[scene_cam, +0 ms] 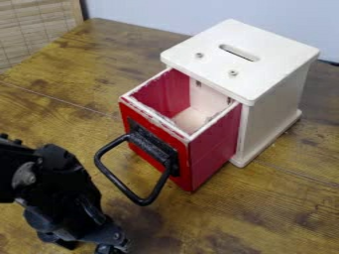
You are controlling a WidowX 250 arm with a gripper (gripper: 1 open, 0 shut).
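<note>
A white wooden box (272, 104) with a slot and two screws on top stands at the right. Its red drawer (212, 154) is pulled out toward the lower left, with a pale interior showing. A black loop handle (117, 184) is fixed to the drawer front. My black gripper (95, 238) is low at the lower left, below and left of the handle and apart from it. Whether its fingers are open or shut is unclear.
The wooden table (66, 99) is clear to the left of the drawer and at the lower right. A bamboo mat (34, 25) lies in the top left corner, and a pale wall runs along the back.
</note>
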